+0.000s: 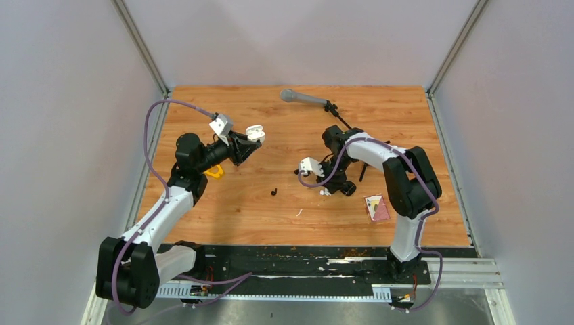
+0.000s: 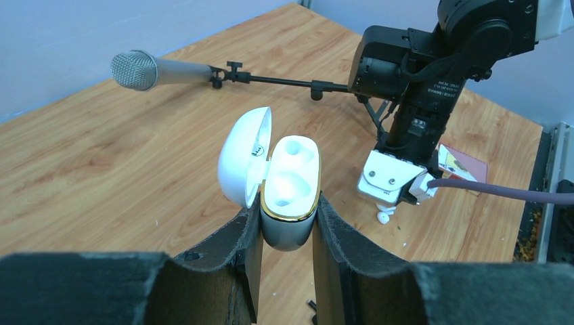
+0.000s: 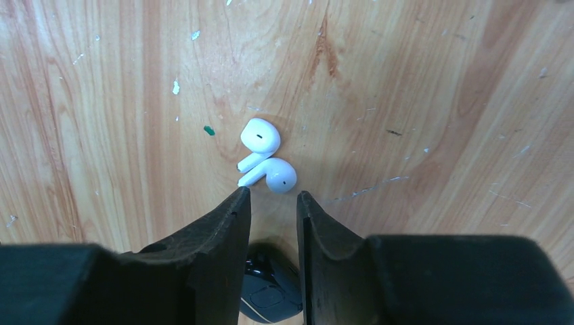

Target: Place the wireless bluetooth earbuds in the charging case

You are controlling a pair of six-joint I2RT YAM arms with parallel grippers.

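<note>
The open white charging case point(image 2: 291, 183), lid standing up and both wells empty, is held upright in my left gripper, which is shut on it above the left-middle of the table. My right gripper points down low over two white earbuds point(image 3: 280, 175) lying together on the wood, just beyond its fingertips in the right wrist view. Its fingers stand part open with nothing seen held between them. A glossy black case point(image 3: 269, 284) lies under that gripper.
A microphone on a stand point(image 1: 302, 97) lies at the back. A card box point(image 1: 377, 208) is at the right, a yellow object point(image 1: 216, 172) beside the left arm, small dark bits point(image 1: 274, 191) in the middle. The front middle is mostly clear.
</note>
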